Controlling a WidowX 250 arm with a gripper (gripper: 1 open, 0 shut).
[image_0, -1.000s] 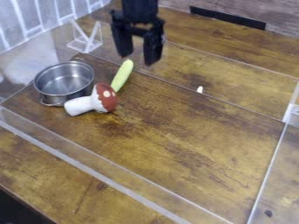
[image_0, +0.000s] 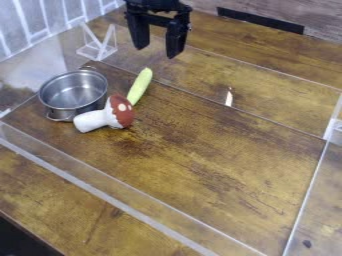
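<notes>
My black gripper (image_0: 158, 36) hangs at the top centre of the camera view, open, above and behind the objects on the wooden table. Below it a pale green elongated vegetable (image_0: 140, 86) lies to the right of a steel pot (image_0: 74, 92). A toy mushroom (image_0: 104, 115) with a red spotted cap and white stem lies on its side in front of the pot.
Clear plastic walls (image_0: 40, 30) stand at the left and right edges. The centre and right of the table (image_0: 214, 170) are clear, apart from a small white mark or piece (image_0: 229, 98).
The gripper is now higher in the view than about a second ago. The objects on the table have not visibly moved.
</notes>
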